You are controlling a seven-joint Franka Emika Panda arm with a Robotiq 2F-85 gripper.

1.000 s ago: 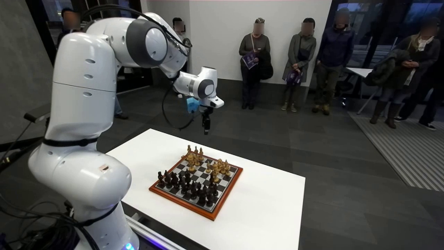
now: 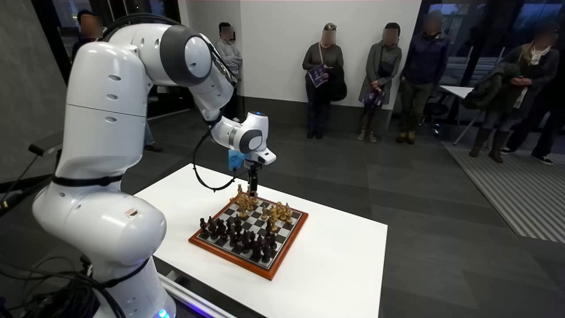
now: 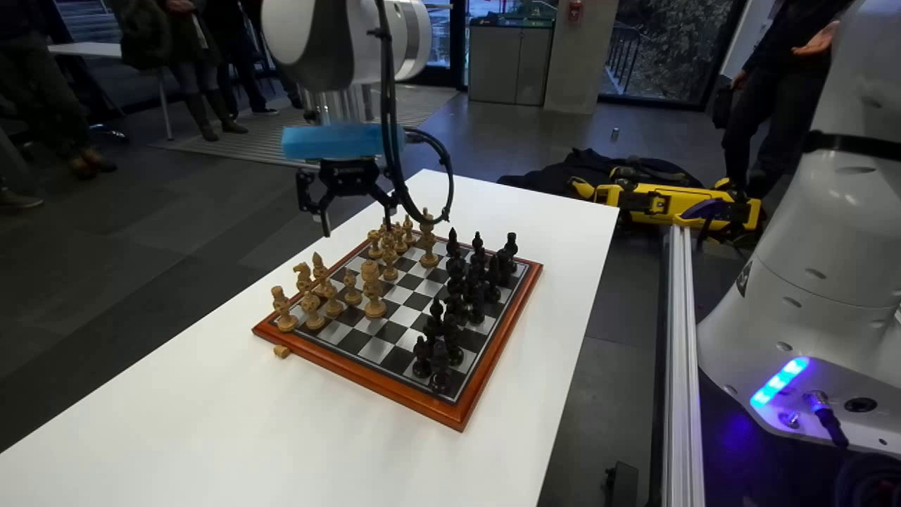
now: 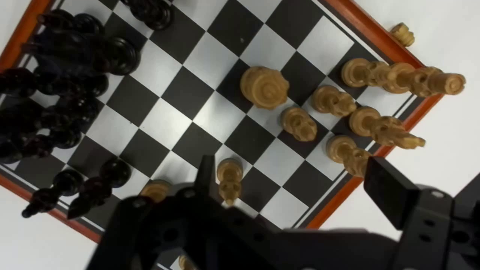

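My gripper (image 3: 358, 223) stands open above the far, light-piece side of the chessboard (image 2: 231, 256), with nothing between its fingers. In the wrist view one finger (image 4: 387, 191) overhangs the board's border, beside a light piece (image 4: 356, 160) at the edge. The other finger (image 4: 206, 173) appears close to a light piece (image 4: 230, 176) further in; contact cannot be told. A large light piece (image 4: 265, 87) stands towards the middle. Dark pieces (image 3: 474, 287) crowd the side towards the robot base. Part of the board is hidden under the gripper body.
A small light piece (image 3: 281, 351) lies on the white table (image 3: 203, 405), just off the board's edge. Wide bare table surrounds the board on two sides. A cable (image 2: 198, 172) loops from the wrist. Several people stand back from the table.
My gripper has come down towards the board and slightly left in the first exterior view. The chess pieces show no visible change.
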